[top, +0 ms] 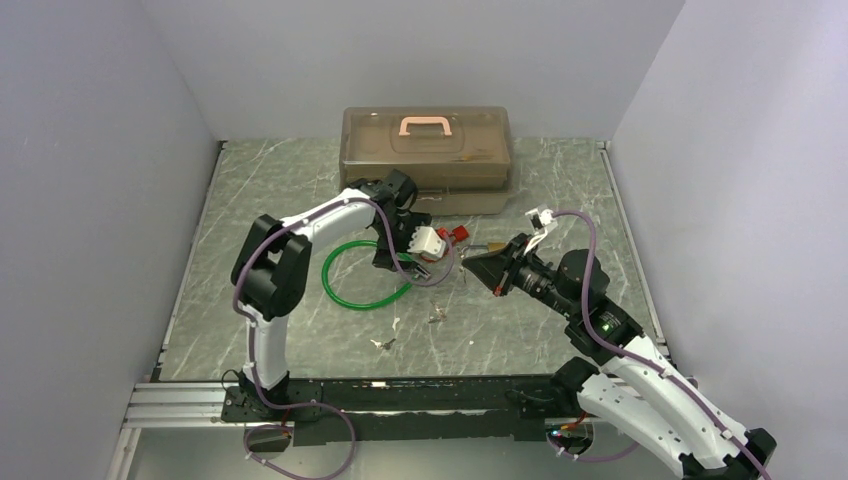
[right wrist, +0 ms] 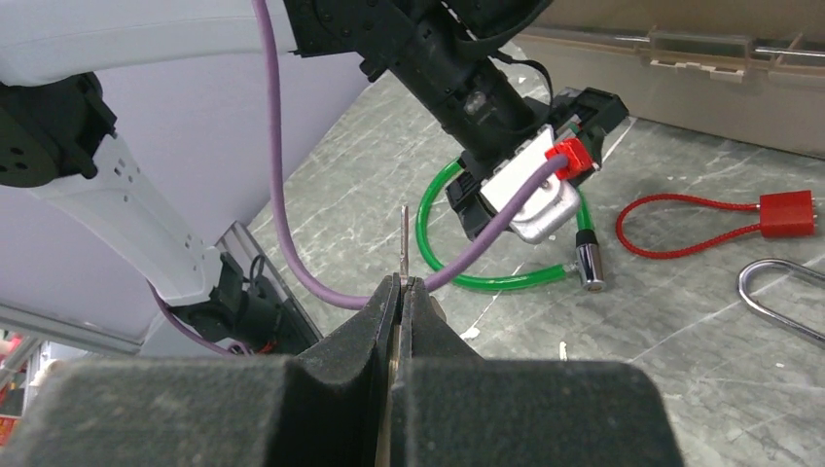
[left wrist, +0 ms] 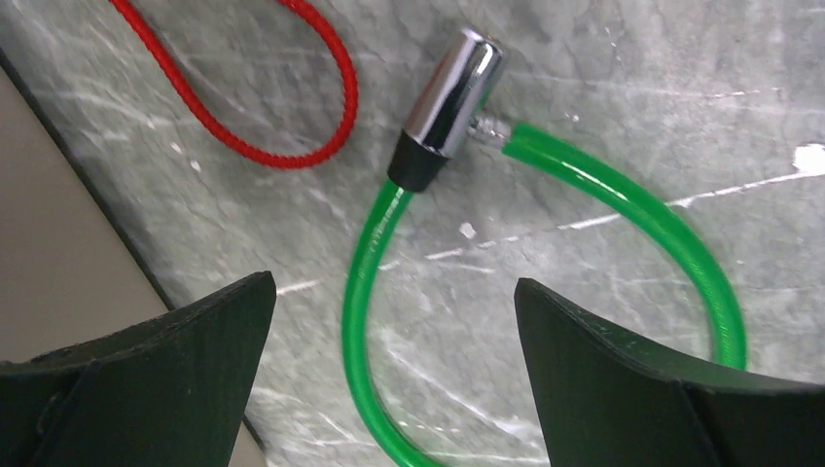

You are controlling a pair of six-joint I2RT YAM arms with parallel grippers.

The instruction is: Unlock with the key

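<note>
A green cable lock (left wrist: 681, 243) with a chrome barrel (left wrist: 453, 92) lies on the marble floor under my left gripper, whose fingers are open above it. My right gripper is shut, with a thin metal rod, apparently a key (right wrist: 405, 233), standing up at its tips. In the top view small keys (top: 383, 343) lie near the front. A red cable lock (right wrist: 786, 214) lies right of the green one. A steel U-shaped shackle (right wrist: 764, 302) shows at the right wrist view's edge.
A translucent brown toolbox (top: 426, 150) stands at the back, close to my left gripper. Walls enclose the board on the back and sides. Bare floor (top: 520, 340) lies at the front right.
</note>
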